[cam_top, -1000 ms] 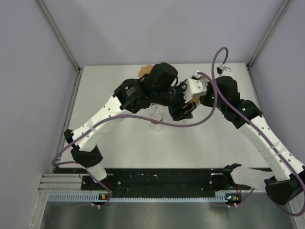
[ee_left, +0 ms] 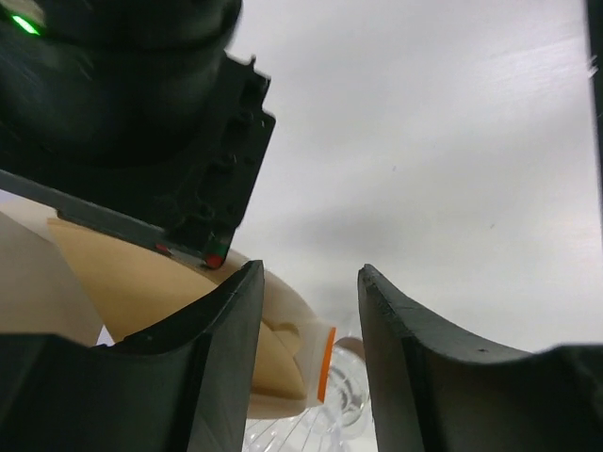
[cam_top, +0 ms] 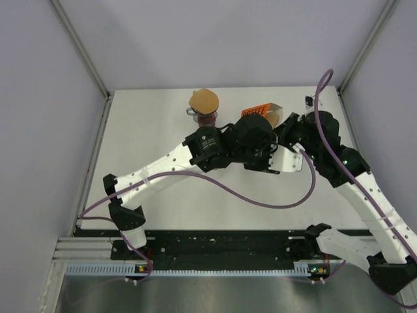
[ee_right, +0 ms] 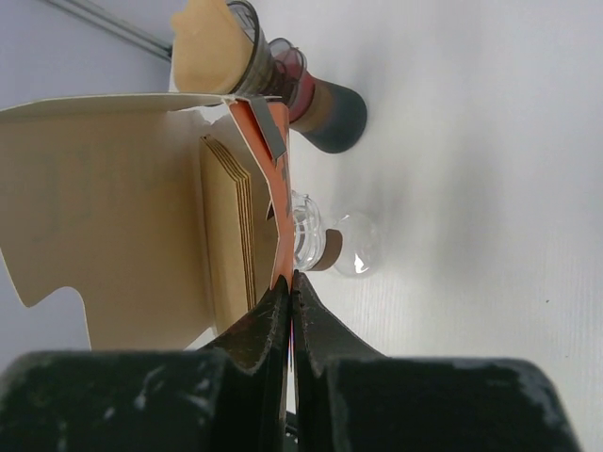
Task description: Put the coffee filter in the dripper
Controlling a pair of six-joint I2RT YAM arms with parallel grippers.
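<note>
An orange-and-white coffee filter box [cam_top: 257, 111] is held up at the back right, with a stack of brown filters [ee_right: 222, 235] inside it. My right gripper is shut on the box's orange edge. My left gripper is part open right beside the box, its fingers around the box's corner region, nothing clearly between them. A clear glass dripper [ee_right: 306, 235] stands on the table in front and to the left of the box, mostly hidden in the top view by my left arm.
A glass dripper with a brown paper filter in it and some cups stand at the back. The white table [cam_top: 137, 130] is clear on the left and at the front. Both arms are crowded together over the right half.
Both grippers have shifted to the right, with the box moving along in the right one; the left wrist has also moved toward the front of the table.
</note>
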